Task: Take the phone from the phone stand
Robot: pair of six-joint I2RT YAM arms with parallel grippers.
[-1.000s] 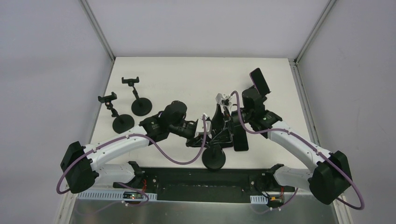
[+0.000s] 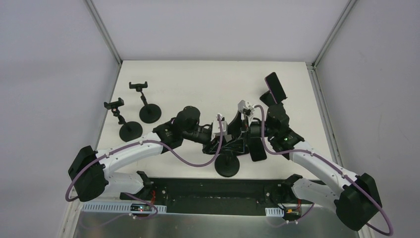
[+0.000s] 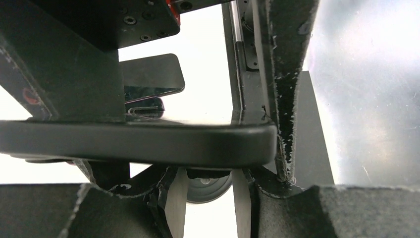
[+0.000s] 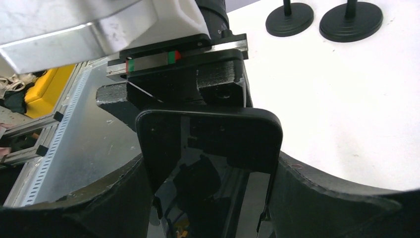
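A black phone (image 4: 208, 144) fills the lower middle of the right wrist view, with my right gripper (image 2: 241, 130) shut on it. Below the meeting arms, a phone stand's round base (image 2: 227, 166) stands at the table's front middle. My left gripper (image 2: 223, 141) is at that stand, low beside the right one; in the left wrist view its fingertips sit under a dark horizontal bar, part open, and whether anything is held between them is unclear.
Two empty stands (image 2: 150, 111) (image 2: 130, 130) stand on the left of the white table (image 2: 208, 79). Another stand with a phone (image 2: 275, 87) is at the back right. A phone (image 2: 258, 151) lies flat right of the front stand. The back middle is clear.
Both arms have shifted slightly right, and my right gripper has also moved a little toward the back and right. The front stand's base shifted slightly.
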